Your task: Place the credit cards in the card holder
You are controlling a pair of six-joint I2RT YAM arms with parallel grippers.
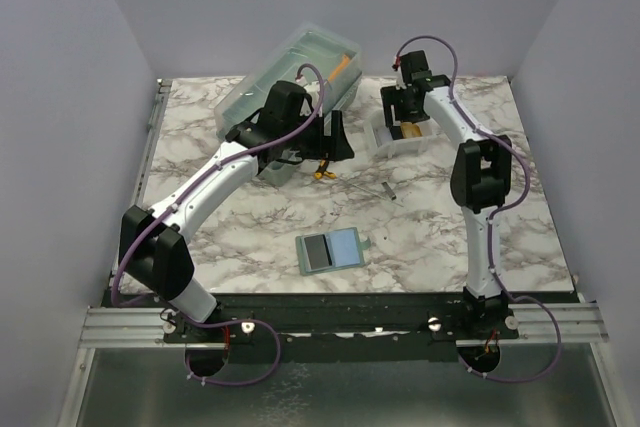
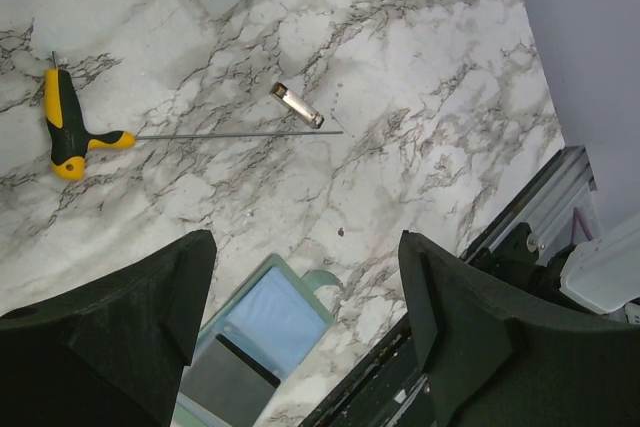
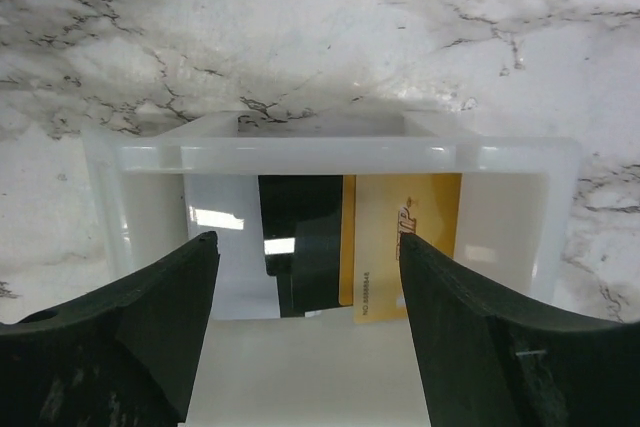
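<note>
A white box (image 3: 340, 155) at the back right holds several cards. In the right wrist view a whitish card (image 3: 225, 247), a dark card (image 3: 312, 237) and a gold card (image 3: 405, 217) lie side by side in it. Over these cards my right gripper stands open, nothing between its fingers. The card holder (image 1: 331, 250), blue-grey with a dark half and a pale blue half, lies open near the front edge. My left gripper (image 1: 338, 137) is also open and empty, left of the box; its wrist view shows the card holder (image 2: 255, 342) below.
A yellow-black screwdriver (image 2: 68, 127) with a long thin shaft lies mid-table, beside a small metallic piece (image 2: 297, 105). Behind the left arm sits a large greenish bin (image 1: 240, 107). The marble table around the card holder is clear.
</note>
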